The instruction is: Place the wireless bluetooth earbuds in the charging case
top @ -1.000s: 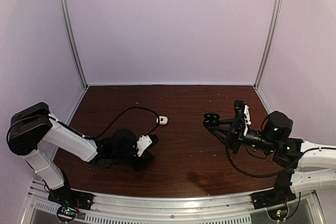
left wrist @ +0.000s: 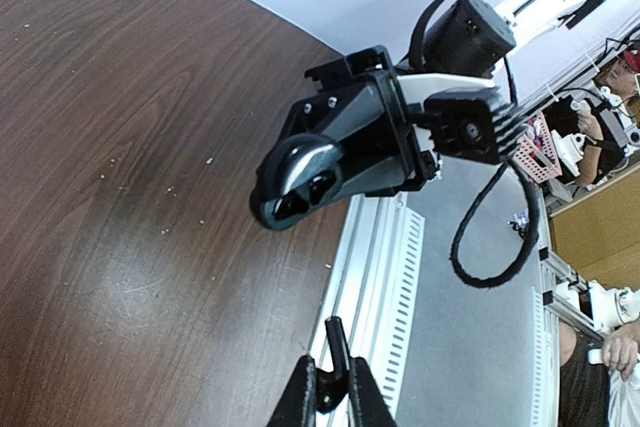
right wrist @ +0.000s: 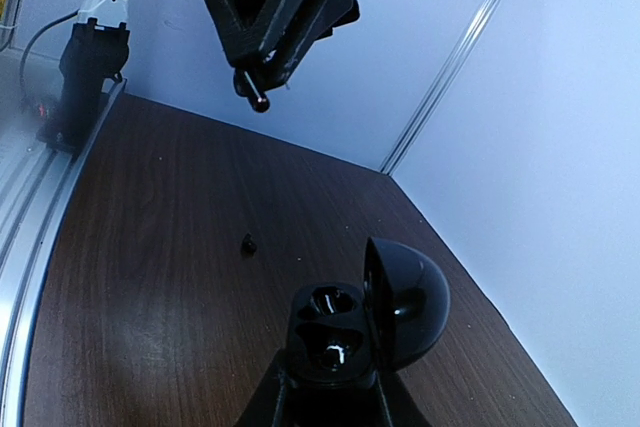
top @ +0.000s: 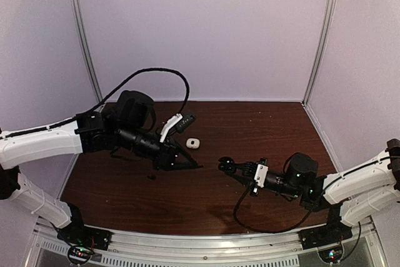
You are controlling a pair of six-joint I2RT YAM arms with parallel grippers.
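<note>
A glossy black charging case (right wrist: 330, 342) sits upright with its lid (right wrist: 415, 302) open, and my right gripper (top: 230, 168) is shut on it. Its two hollows face up and look empty. Between the fingertips of my left gripper a black earbud (left wrist: 336, 342) is held, stem pointing away from the fingers. In the top view the left gripper (top: 199, 166) is left of the case, a gap between them. A second small black earbud (right wrist: 249, 244) lies on the table, seen in the top view below the left arm (top: 152, 177).
A small white square object (top: 192, 144) rests on the brown table (top: 250, 126) behind the grippers. A metal rail (top: 206, 239) runs along the front edge. Black cables loop from both arms. The table between and behind the arms is mostly clear.
My left gripper has risen from low over the table and moved right. The right gripper has moved left and toward the front with the case, so the two are closer together.
</note>
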